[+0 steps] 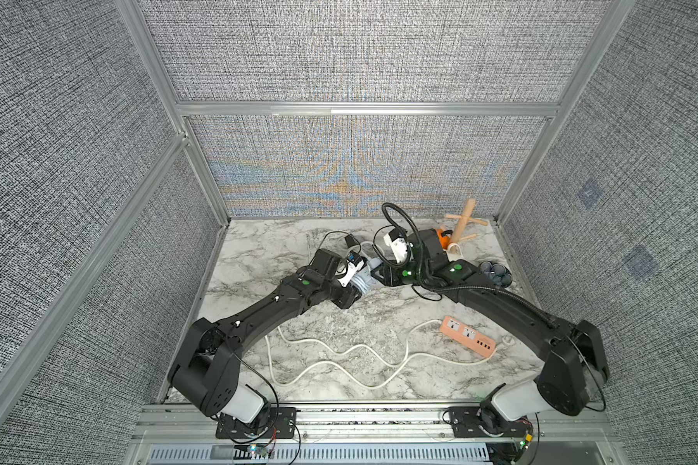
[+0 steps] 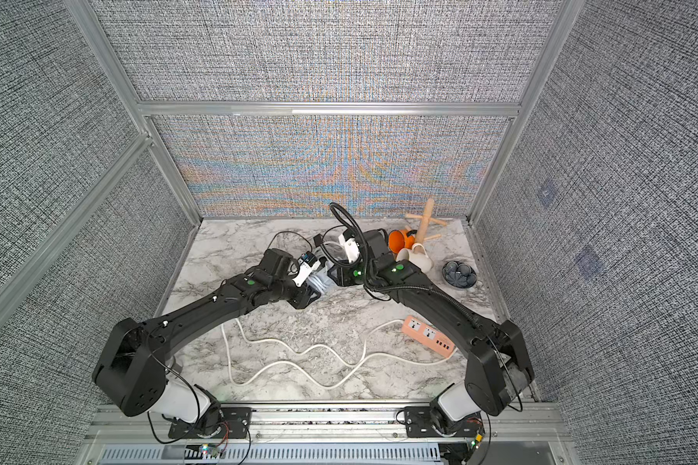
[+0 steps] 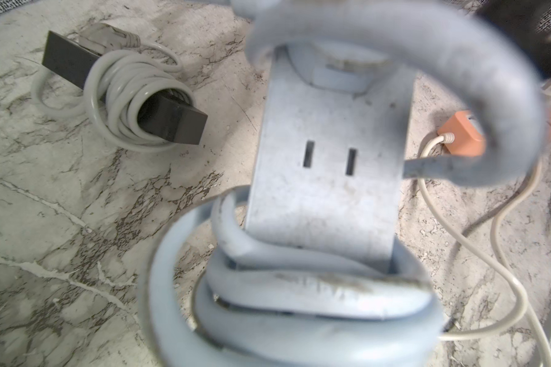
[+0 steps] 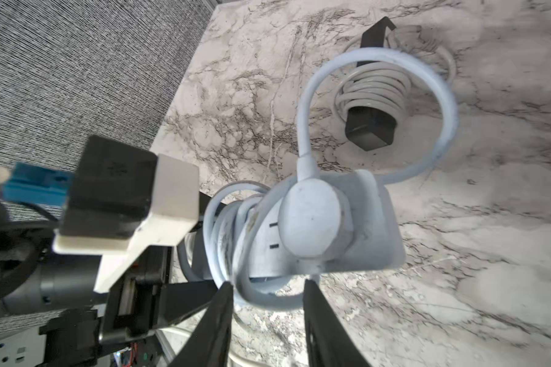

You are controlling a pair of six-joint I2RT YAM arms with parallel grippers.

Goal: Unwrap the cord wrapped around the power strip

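Note:
A pale blue power strip (image 3: 327,165) with its thick cord (image 3: 312,293) wound round it is held raised at mid-table by my left gripper (image 1: 349,290), at the strip's wrapped end. In the right wrist view, a round plug (image 4: 312,217) lies on the strip, with a cord loop arching beyond it. My right gripper is part open beside the strip, its two fingers at the lowest cord turn near the plug; nothing is clearly gripped between them. The left fingertips are hidden in the left wrist view.
A black strip wrapped in grey cord (image 4: 370,128) lies behind. An orange strip (image 1: 467,335) with white cord lies at front right. A wooden rack (image 2: 426,213), cups (image 2: 399,241) and a dark bowl (image 2: 460,273) stand at back right. Left table is fairly clear.

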